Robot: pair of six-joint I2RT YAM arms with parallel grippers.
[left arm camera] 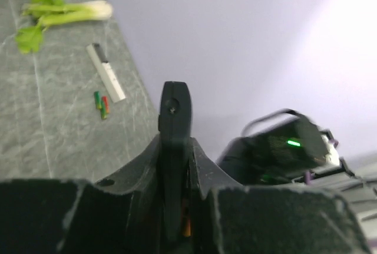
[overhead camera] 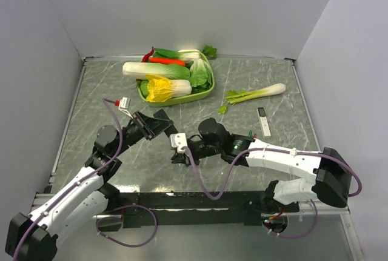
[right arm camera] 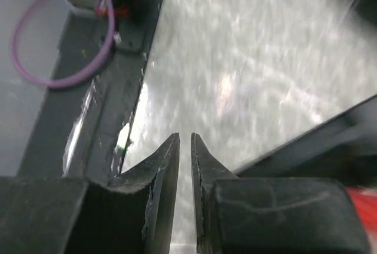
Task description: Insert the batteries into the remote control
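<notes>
A black remote (overhead camera: pixel 163 119) stands between the two grippers in the top view. My left gripper (overhead camera: pixel 167 126) is around it; in the left wrist view the black piece (left arm camera: pixel 174 112) rises upright from between its fingers. My right gripper (overhead camera: pixel 177 157) is low beside it; in the right wrist view its fingertips are almost together, with a blurred dark and red shape to their right. Whether anything is between them is unclear. Small green and red batteries (left arm camera: pixel 101 104) lie on the table near a light grey remote-like object (overhead camera: pixel 264 122).
A green basket of vegetables (overhead camera: pixel 202 93) stands at the back, and a bunch of celery lies at the back right. Grey walls (overhead camera: pixel 339 61) bound the marble table. Purple cables loop over both arms.
</notes>
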